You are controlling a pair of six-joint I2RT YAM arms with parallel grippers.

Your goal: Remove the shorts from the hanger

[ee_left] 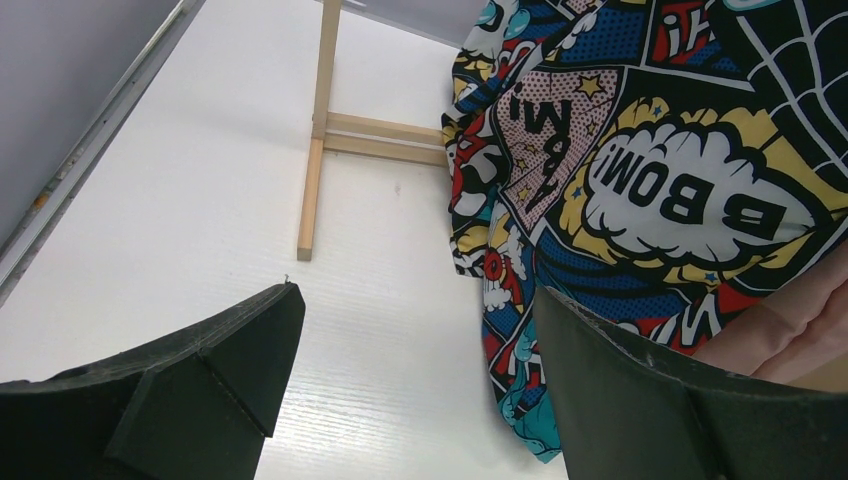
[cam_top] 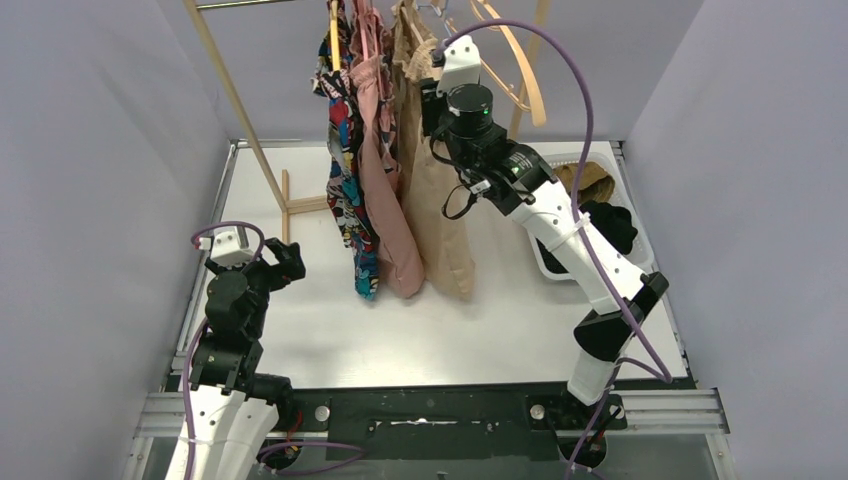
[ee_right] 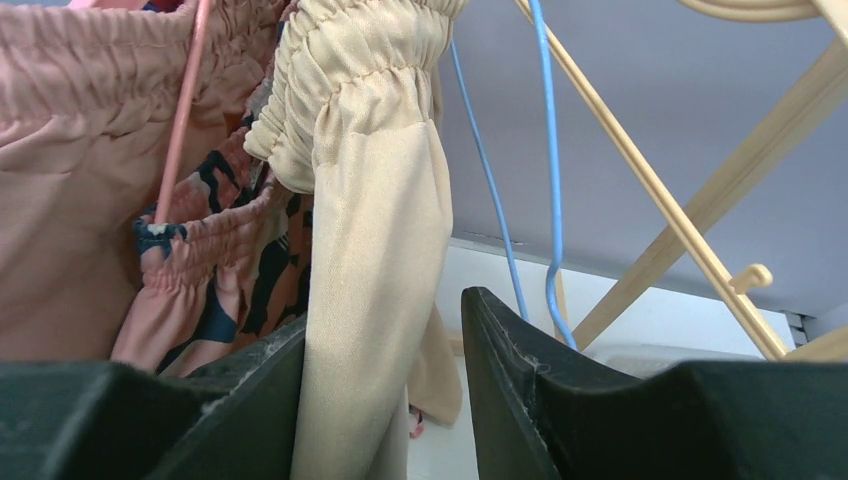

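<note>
Beige shorts (cam_top: 440,230) hang from the rack by their gathered waistband (ee_right: 365,45), which bunches at the top of the right wrist view. My right gripper stands part open around the beige cloth, its left finger (ee_right: 265,400) against the fabric and a gap before the right finger (ee_right: 500,390). A blue hanger (ee_right: 553,150) dangles just right of the cloth. Low at the left of the table, my left gripper is open and empty, facing the comic-print garment (ee_left: 680,190).
Pink shorts (cam_top: 385,220) hang close on the left of the beige ones. Empty wooden hangers (cam_top: 525,75) are to the right. A white basket (cam_top: 545,262) holding brown and black clothes stands at the right. The front of the table is clear.
</note>
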